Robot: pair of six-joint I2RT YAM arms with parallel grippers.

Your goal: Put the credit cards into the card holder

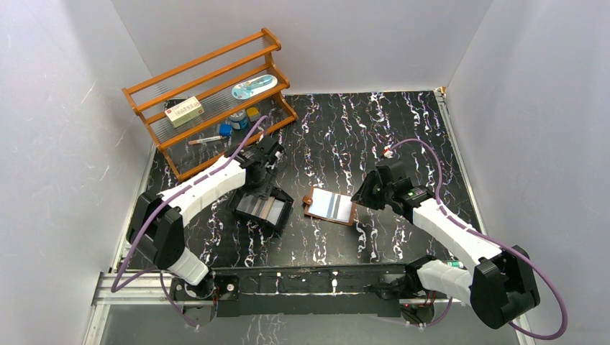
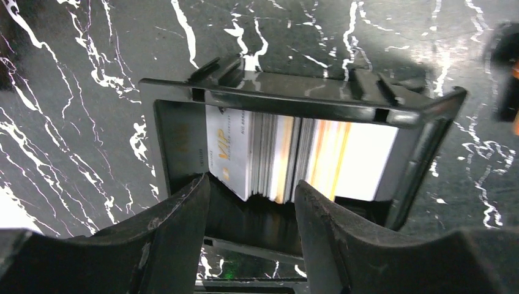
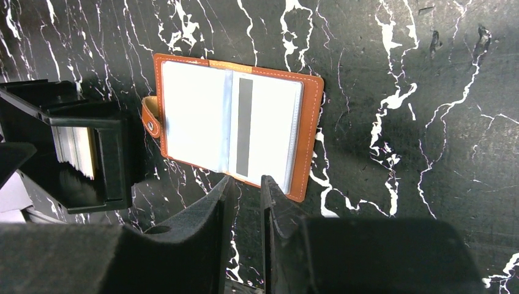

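The brown leather card holder (image 3: 310, 138) lies open and flat on the table. White fills both its clear sleeves, and a dark stripe runs down a white card (image 3: 269, 128) on the right side. A black box (image 2: 294, 98) to its left holds a row of upright cards (image 2: 275, 159), among them a white one with gold VIP lettering (image 2: 223, 144). Over that box my left gripper is open, its fingers apart in front of the cards with nothing held. Beside the holder's right edge, my right gripper stands narrowly open and empty.
A wooden rack (image 1: 208, 86) with a small box (image 1: 184, 111), a jar (image 1: 238, 119) and other items stands at the back left. The marble-patterned table is clear behind the holder and around the right arm.
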